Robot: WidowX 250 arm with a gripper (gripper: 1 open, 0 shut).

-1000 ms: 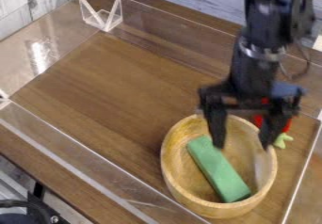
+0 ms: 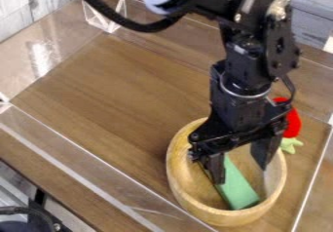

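Observation:
My black gripper (image 2: 235,148) hangs low over a yellow bowl (image 2: 189,192), its fingers open and reaching into the bowl. A green block (image 2: 236,192) lies inside the bowl, just below and beside the fingertips; whether they touch it is unclear. A red object (image 2: 289,119) with pale green parts sits right of the bowl, partly hidden by the gripper.
The wooden tabletop (image 2: 97,99) is clear to the left. A clear plastic piece (image 2: 104,14) stands at the upper left. Transparent edging runs along the table's left and front sides.
The arm has come down and forward to the bowl, and the gripper now covers more of the green block's upper end.

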